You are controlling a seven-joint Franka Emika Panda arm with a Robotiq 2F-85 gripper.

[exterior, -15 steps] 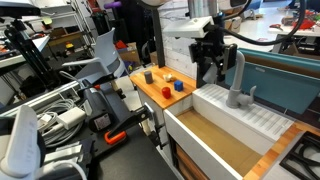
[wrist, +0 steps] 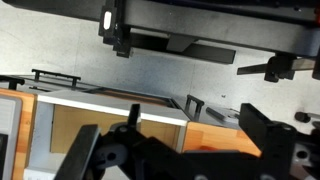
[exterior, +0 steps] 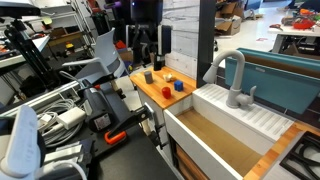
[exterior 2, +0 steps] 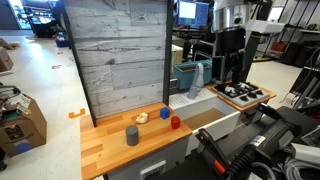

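My gripper (exterior 2: 228, 72) hangs high near the front of the counter, its fingers spread apart. In the wrist view the gripper is open with nothing between its fingers, above drawer handles and a pale floor. On the wooden counter (exterior 2: 100, 150), well below and apart from the gripper, stand a red cup (exterior: 166, 92), a blue block (exterior: 178, 86) and a grey can (exterior 2: 131, 135). Small yellow and whitish things (exterior 2: 143, 119) lie near them. A white sink (exterior: 185, 128) with a brown bottom is empty.
A white faucet (exterior: 236, 80) rises behind the sink. The black stove top (exterior: 302, 155) lies beyond the sink, and a teal bin (exterior: 270, 80) stands behind. Panelled boards (exterior 2: 125, 60) back the counter. Bare counter shows left of the grey can in exterior view 2.
In exterior view 1 my gripper has swung from above the sink leftward, and now sits at the upper centre. The cup, block, can and sink look unmoved.
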